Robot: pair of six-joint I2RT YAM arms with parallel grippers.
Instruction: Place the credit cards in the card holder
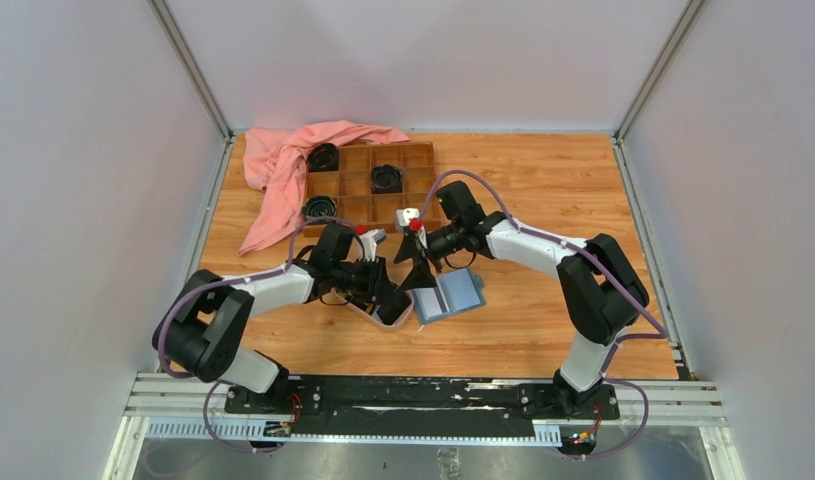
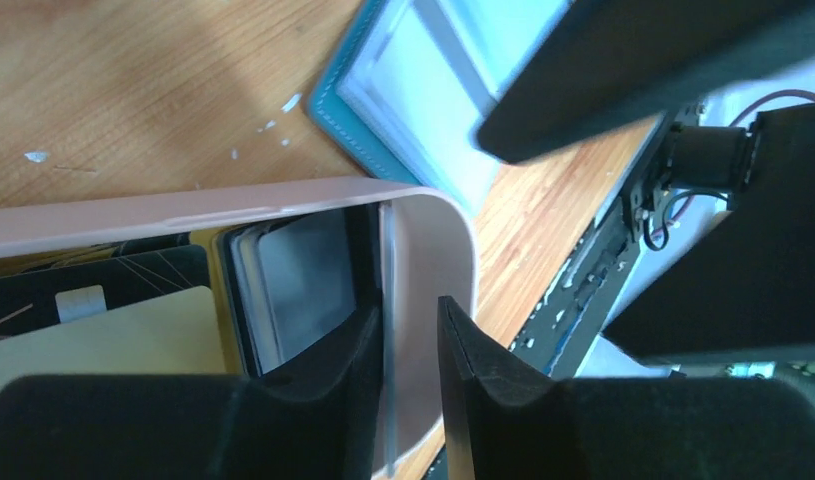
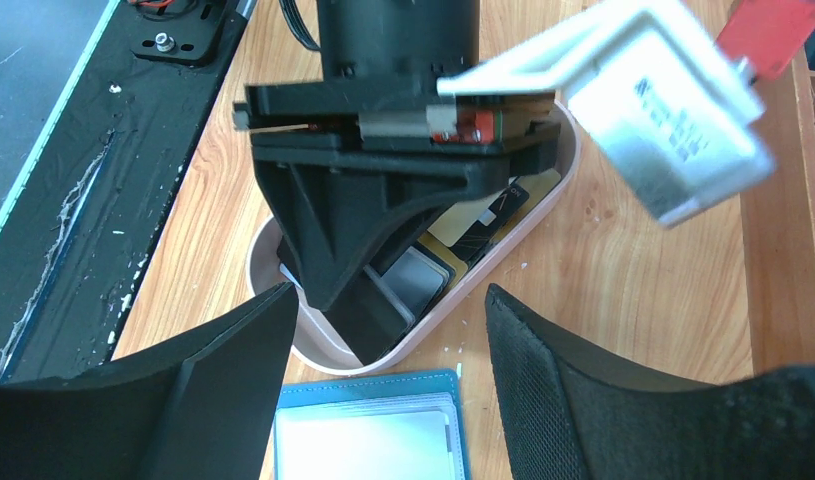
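An oblong pale pink box (image 2: 133, 212) holds several cards on edge: a yellowish card (image 2: 103, 335), a grey card (image 2: 308, 275) and, at the near end, a dark card (image 3: 366, 318). My left gripper reaches into that end, fingers open, with a thin card edge (image 2: 388, 270) in the gap between its fingers. The blue card holder (image 1: 451, 294) lies opened flat on the table, right of the box. Above the holder's left side, my right gripper (image 1: 410, 272) stands open with nothing between its fingers, close to the left one.
A wooden compartment tray (image 1: 413, 157) with black coiled items stands at the back, a pink cloth (image 1: 275, 190) along its left. The table's right side is clear. The two grippers leave little room between them.
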